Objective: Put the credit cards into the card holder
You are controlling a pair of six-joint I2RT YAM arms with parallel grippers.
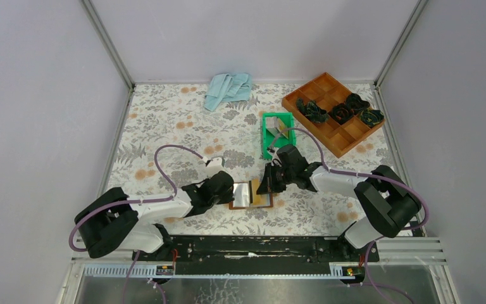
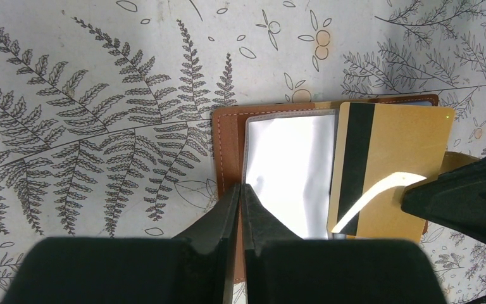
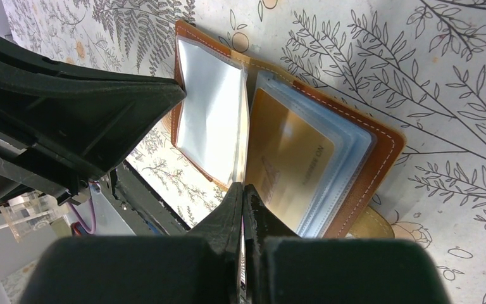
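Note:
The brown card holder (image 2: pixel 226 145) lies open on the table with a white page in a clear sleeve (image 2: pixel 291 164) on its left half. Its right half bears a gold card in clear pockets (image 3: pixel 291 152). My right gripper is shut on a gold card with a black stripe, seen edge-on in the right wrist view, standing over the holder near the fold. At the holder's left edge, the fingertips of my left gripper stand close together by the sleeve's border; whether they pinch it cannot be told.
A green tray (image 1: pixel 269 152) with more cards stands behind the right arm. The wooden box (image 1: pixel 338 144) with dark rolled items is at the back right, a blue cloth (image 1: pixel 228 88) at the back. Left of the holder the table is free.

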